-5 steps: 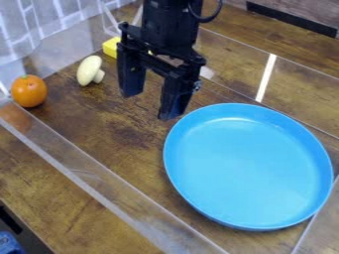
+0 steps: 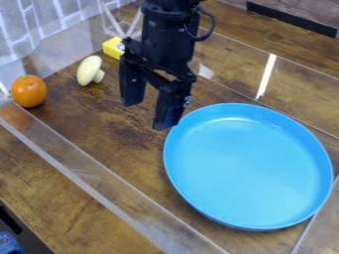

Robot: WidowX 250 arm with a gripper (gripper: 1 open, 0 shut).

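The black robot arm reaches down from the top centre, its gripper (image 2: 153,94) hanging over the wooden table, left of and above the large blue plate (image 2: 245,164). The dark fingers point downward; whether they are apart or closed on each other is hard to make out, and no object shows between them. An orange fruit or ball (image 2: 30,91) sits at the far left, and a pale cream oblong object (image 2: 90,69) lies just up and left of the gripper. A yellow block (image 2: 114,47) is partly visible behind the arm.
A clear plastic wall runs along the left side, lower left and upper right of the table. The wood around and below the gripper is bare, as is the area at the upper right, where a white streak of glare shows on the clear plastic wall.
The gripper has shifted and turned slightly over the last second, staying in roughly the same place. The objects on the table have not moved.
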